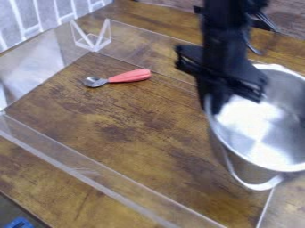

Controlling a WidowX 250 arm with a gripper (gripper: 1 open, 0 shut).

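Note:
My dark gripper (217,89) is blurred at the upper right, at the left rim of a large steel pot (263,134), which is tilted and runs off the right edge of the view. The fingertips look shut at that rim, though blur hides exactly what lies between them. A spoon (119,77) with a pink handle lies on the wooden surface to the left of the pot.
Low clear acrylic walls (95,183) border the wooden surface (113,125), whose middle and left are clear apart from the spoon. A white slatted panel (30,18) stands at the back left.

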